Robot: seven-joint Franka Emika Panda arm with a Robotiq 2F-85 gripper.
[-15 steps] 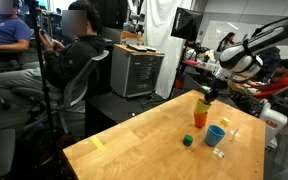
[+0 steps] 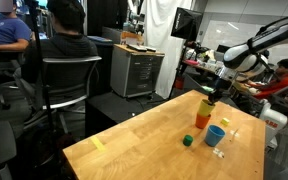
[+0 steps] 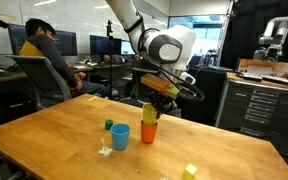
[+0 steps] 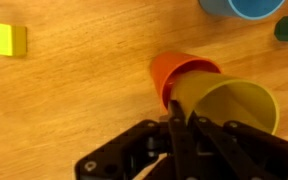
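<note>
My gripper is shut on the rim of a yellow cup (image 4: 227,98), which is tilted in the wrist view with its mouth showing. Right below it stands an orange cup (image 4: 168,72); the yellow cup overlaps its opening in that view. From exterior view 2, the yellow cup (image 3: 149,114) appears directly over the orange cup (image 3: 149,133). Whether its lower end is inside the orange cup or just above it, I cannot tell.
Beside the orange cup is a blue cup (image 3: 121,133), with a small green object (image 3: 109,124) behind it. A white object (image 3: 105,150) lies in front. A yellow block (image 3: 190,171) sits apart. The wooden table's left side (image 2: 119,158) is bare.
The arm and the cups look nearly the same as before, with at most a slight shift at the gripper. In the background, the seated person has turned and moved.
</note>
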